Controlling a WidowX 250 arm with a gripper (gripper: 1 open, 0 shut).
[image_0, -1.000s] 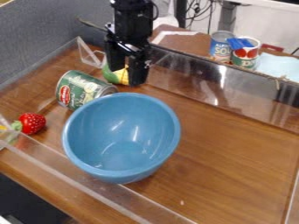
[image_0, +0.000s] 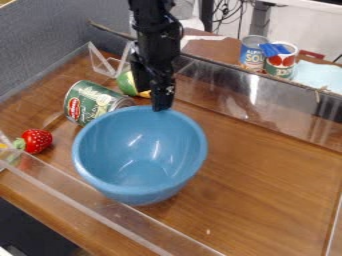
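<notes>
My black gripper (image_0: 158, 92) hangs pointing down just above the back rim of a blue bowl (image_0: 139, 160), in front of a small green-and-yellow item (image_0: 128, 83) that it partly hides. The bowl is empty in what shows. A green Del Monte food can (image_0: 94, 103) lies on its side left of the bowl, and a red strawberry (image_0: 36, 141) sits at the far left.
Clear plastic walls edge the wooden surface (image_0: 261, 185), whose right side is free. Behind the back wall stand two cans (image_0: 278, 60) and a pale blue cloth (image_0: 318, 76).
My gripper has moved right and toward the front, from beside the green-and-yellow item to over the bowl's back rim. The objects look unmoved.
</notes>
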